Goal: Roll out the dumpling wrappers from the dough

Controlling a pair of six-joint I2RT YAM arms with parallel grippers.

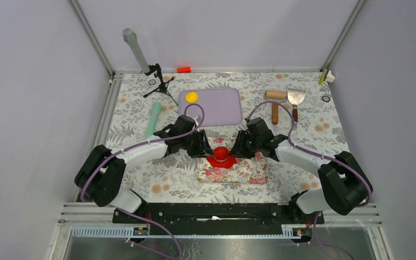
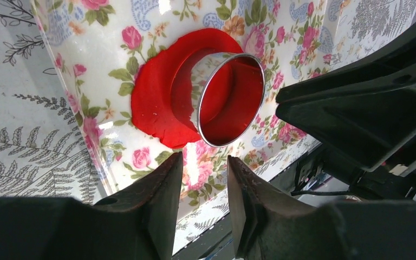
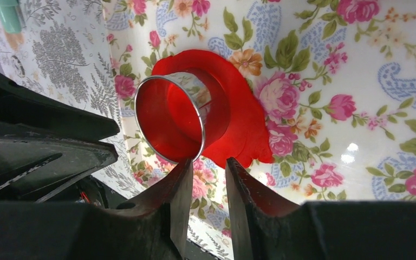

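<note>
A flattened red dough sheet [image 2: 157,103] lies on the floral mat [image 1: 246,173]. A metal ring cutter [image 2: 233,138] stands on the dough [image 3: 244,135]. My left gripper is at the ring's left in the top view, just short of it, fingers part open with nothing between them. My right gripper faces it from the right, its fingertips beside the rim, also part open and empty.
A lilac tray [image 1: 219,105] with a yellow disc [image 1: 191,97] lies behind the mat. A green rolling pin [image 1: 154,118] is at left, wooden tools [image 1: 275,95] and a scraper [image 1: 296,96] at back right, a tripod [image 1: 160,81] at back left.
</note>
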